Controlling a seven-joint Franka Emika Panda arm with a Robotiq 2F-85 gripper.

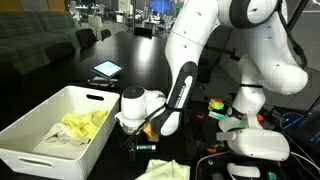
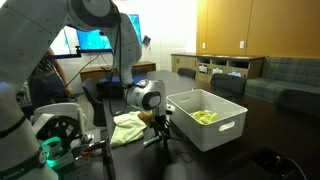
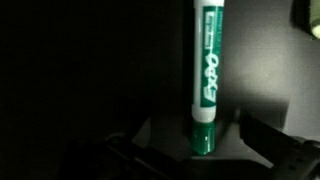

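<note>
A white and green Expo marker [image 3: 209,75] runs nearly upright through the wrist view, its green cap toward the bottom. My gripper is open, with dark fingers at the lower left and lower right and the capped end between them. Contact does not show. In exterior view 1 the marker [image 1: 146,147] lies on the dark table, close beside the gripper's low-hanging tips. The fingertips are hard to make out against the dark table there.
A white box [image 1: 40,161] holding yellow cloth [image 1: 88,122] and pale cloth stands left of the arm. A pale yellow cloth [image 1: 163,171] lies in front. A tablet [image 1: 106,69] rests farther back. Dark table to the right of the box has a black object and cable on it in exterior view 2.
</note>
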